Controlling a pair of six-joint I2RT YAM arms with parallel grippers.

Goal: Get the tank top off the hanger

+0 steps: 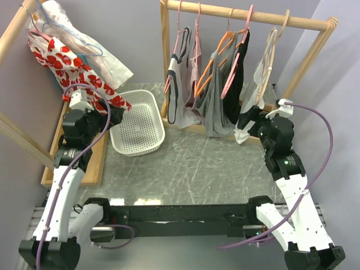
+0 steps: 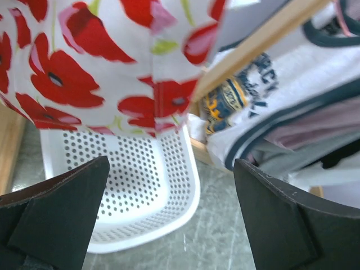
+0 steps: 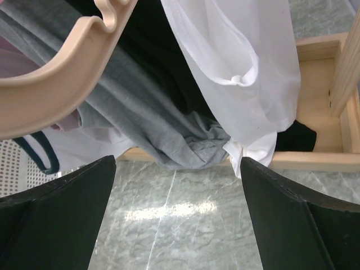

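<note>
On the rack, a pale top with navy trim (image 1: 177,90) hangs at the left end from a pink hanger. At the right end a white garment (image 1: 253,84) hangs on a beige hanger (image 1: 271,56); which one is the tank top I cannot tell. My right gripper (image 1: 247,117) stands open by the white garment's lower part. In the right wrist view the beige hanger (image 3: 62,73) looms close, and the white cloth (image 3: 242,73) lies beyond the fingers. Open too, my left gripper (image 1: 115,112) is at the red-flowered garment's hem (image 2: 95,67), with nothing between its fingers.
A white perforated basket (image 1: 135,152) stands on the grey floor, right of the left gripper. Grey (image 1: 216,107) and black (image 1: 233,90) clothes crowd the rack's middle. A wooden bar (image 1: 264,17) spans above. The floor in front of the rack is clear.
</note>
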